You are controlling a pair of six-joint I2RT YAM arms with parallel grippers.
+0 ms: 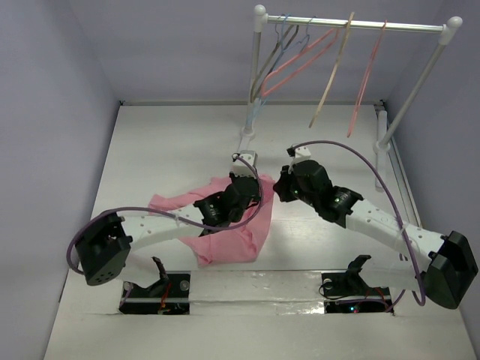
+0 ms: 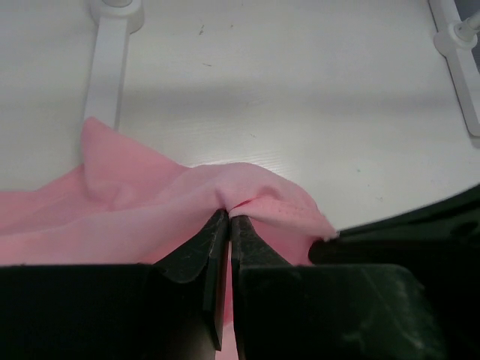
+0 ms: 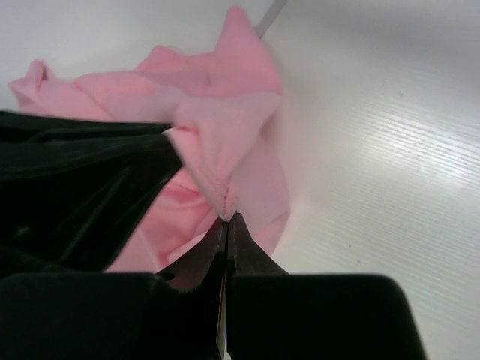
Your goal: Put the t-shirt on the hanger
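The pink t shirt (image 1: 240, 244) lies crumpled on the table at left of centre, partly hidden under my left arm. In the left wrist view, my left gripper is shut on a raised fold of the shirt (image 2: 247, 184). My right gripper is also shut, with a gathered point of the shirt (image 3: 217, 139) pinched at its fingertips. The two grippers face each other closely, with a short stretch of cloth between them. Above the table, a red hanger (image 1: 300, 56) hangs on the rack; the shirt is apart from it.
The white rack's rail (image 1: 420, 28) spans the back, also carrying a yellow hanger (image 1: 331, 71), another red hanger (image 1: 365, 82) and blue and dark ones at the left. Its left post (image 1: 255, 60) rises just behind the shirt. The table is clear right of the shirt.
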